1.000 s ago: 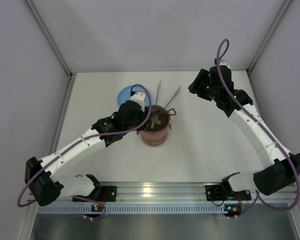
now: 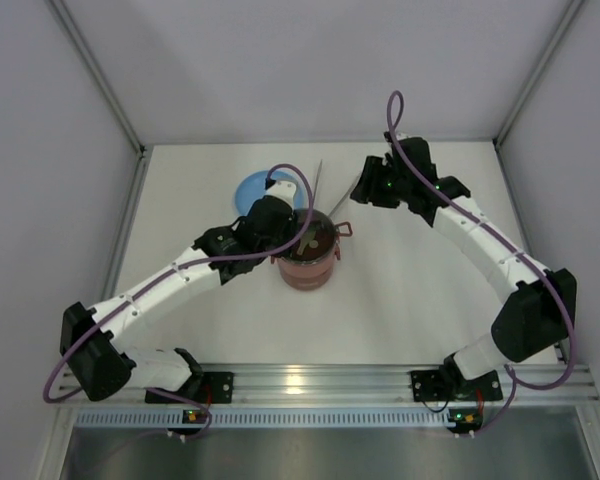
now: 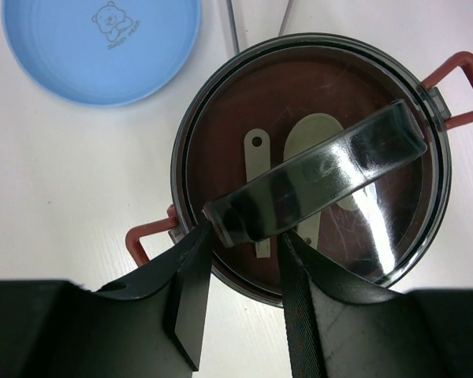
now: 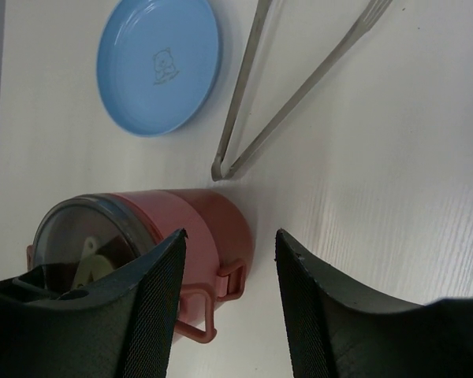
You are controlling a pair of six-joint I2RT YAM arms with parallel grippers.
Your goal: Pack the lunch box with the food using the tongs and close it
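Note:
The lunch box (image 2: 308,274) is a pink stacked pot with a see-through lid (image 3: 221,106) and red side handles. Pale utensils (image 3: 257,153) show under the lid, and a clear, dark-edged bar handle (image 3: 327,177) crosses its top. Over the lid stands my left gripper, part open. Its fingertips are close to the bar's lower-left part; whether they touch it I cannot tell. Up and to the right of the pot, my right gripper hangs part open with nothing between its fingers. In the right wrist view, its left finger covers part of the pot.
Behind the pot lies a blue plate (image 4: 159,67) with a bear print. One pair of long metal tongs (image 4: 240,87), with its two arms joined at the end near the pot, spreads from beside the pot. The table's right side (image 2: 420,290) is clear.
My right gripper has moved left and slightly down in the top view, closer to the pot. My left gripper has shifted a little to the right over the lid. The pot has not visibly moved.

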